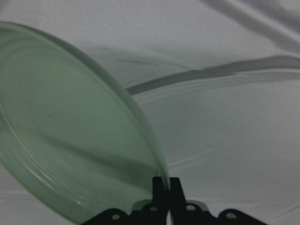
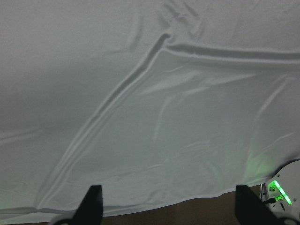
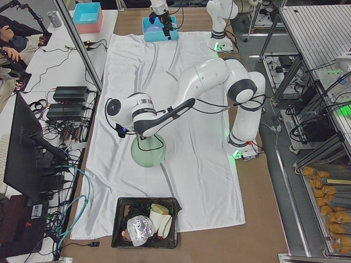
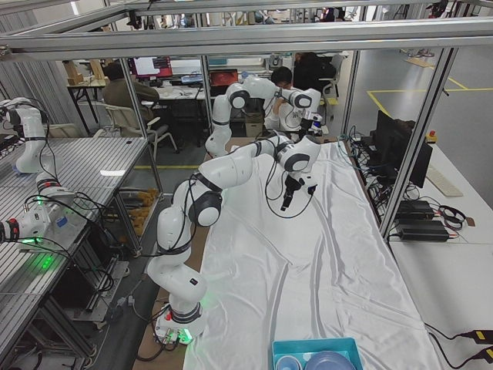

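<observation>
A pale green plate [image 1: 70, 112] [image 3: 148, 156] fills much of the left wrist view, tilted over the white cloth. My left gripper is shut on its near rim; in the camera left view that gripper is largely hidden behind its arm. My right gripper [image 4: 286, 202] stands open above the cloth with nothing between its fingers; in the camera right view it points down from the nearer arm.
A black bin [image 3: 117, 230] with mixed items stands at the near end of the cloth in the camera left view. A blue tray [image 4: 281, 348] with blue dishes is at the other end. Monitor, cables and frame posts line one side.
</observation>
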